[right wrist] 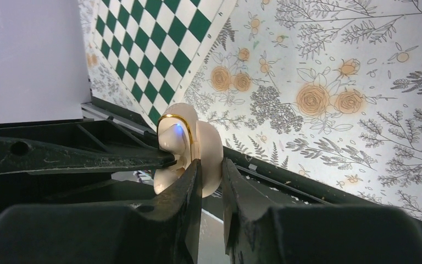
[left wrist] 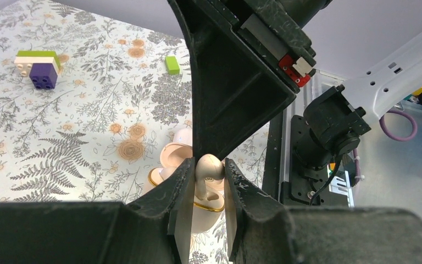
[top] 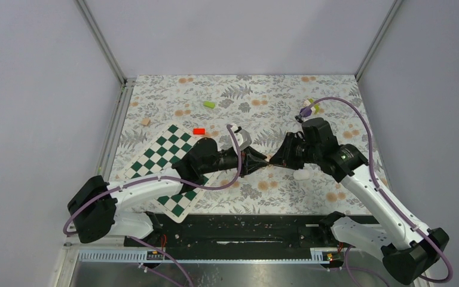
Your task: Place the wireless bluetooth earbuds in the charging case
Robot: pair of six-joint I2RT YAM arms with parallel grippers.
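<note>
In the left wrist view my left gripper is shut on a white earbud (left wrist: 210, 168), holding it at the open charging case (left wrist: 203, 217), white with a gold rim. The case's lid (left wrist: 173, 154) stands open behind. In the right wrist view my right gripper is shut on the case (right wrist: 209, 154), where a small blue light shows inside. The two grippers meet over the table's middle in the top view. Whether the earbud is seated in its slot I cannot tell.
A checkered board (top: 173, 200) lies left on the patterned table. A red block (top: 198, 131), a green block (top: 209, 104), a tan block (top: 146, 121) and stacked bricks (left wrist: 43, 76) lie farther back. A white object (top: 302, 174) lies right of the grippers.
</note>
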